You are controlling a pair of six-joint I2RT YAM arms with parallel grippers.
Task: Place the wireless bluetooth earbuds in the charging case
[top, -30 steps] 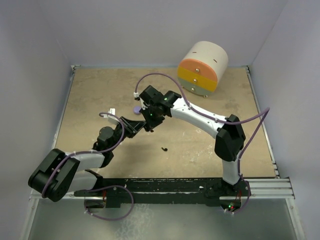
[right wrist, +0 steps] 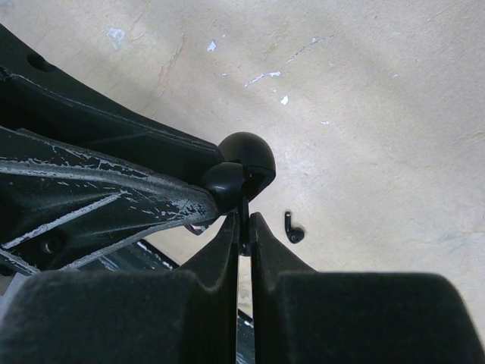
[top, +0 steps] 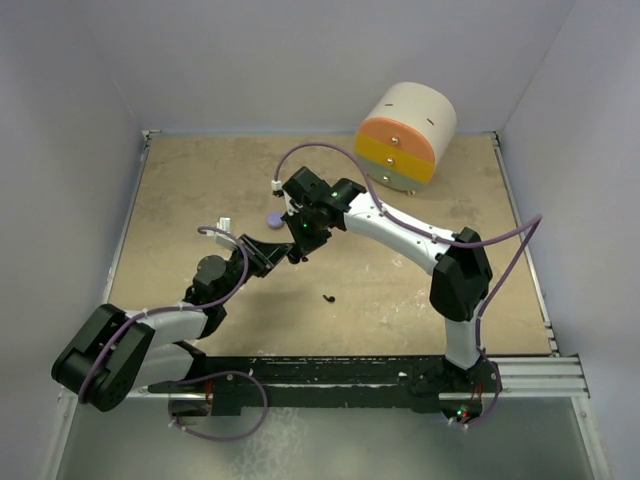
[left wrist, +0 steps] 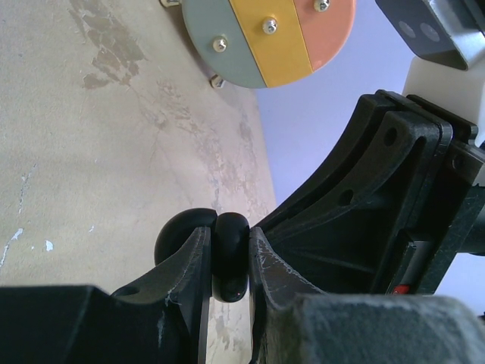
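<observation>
A glossy black charging case is pinched in my left gripper, which is shut on it. Its rounded black shell stands out past the left fingers in the right wrist view. My right gripper is shut right beside the case, with a thin dark piece at its tips. That piece looks like an earbud stem, though most of it is hidden. A loose black earbud lies on the table, below and apart from both grippers; it is a small dark spot in the top view.
A drum-shaped cabinet with coloured drawers stands at the back right. A purple round item and a small white item lie behind the grippers. The front right of the table is clear.
Since about a second ago the right arm has shifted slightly right and the left arm slightly left. The loose earbud has stayed in place.
</observation>
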